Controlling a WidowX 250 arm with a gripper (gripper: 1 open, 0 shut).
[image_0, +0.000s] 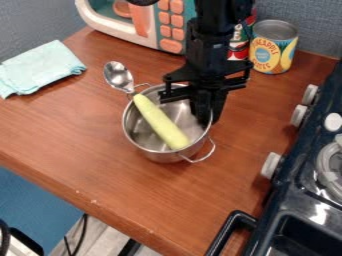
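Note:
A steel pot (179, 151) with two handles sits on the wooden table, holding the thick pale yellow handle of a spoon that leans across it. The spoon (118, 75) rests in the pot, its silver bowl sticking out over the rim at the left rear. The black gripper (201, 100) reaches down at the pot's right rear rim; its fingertips overlap the rim, and whether they are closed on it is unclear.
A folded light blue cloth (40, 68) lies at the back left. A toy microwave (134, 18) and two cans, one yellow (273, 50), stand at the back. A black stove (302, 200) borders the right. The left tabletop is mostly clear.

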